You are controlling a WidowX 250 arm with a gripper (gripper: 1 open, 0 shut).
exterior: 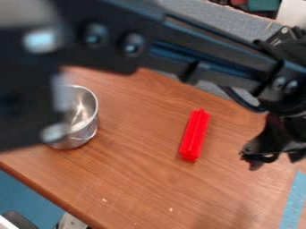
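A red bar-shaped object (194, 134) lies on the wooden table (131, 179), right of centre. A steel pot (79, 130) stands at the left, partly hidden by the blurred dark arm across the top left. My gripper (269, 154) is at the right edge, right of the red object and apart from it, open with nothing visible between its fingers.
A blue strip (295, 201) lies at the lower right. The table's front-left edge borders a blue floor area. A grey surface lies behind the table. The middle of the table has the red bar-shaped object on it.
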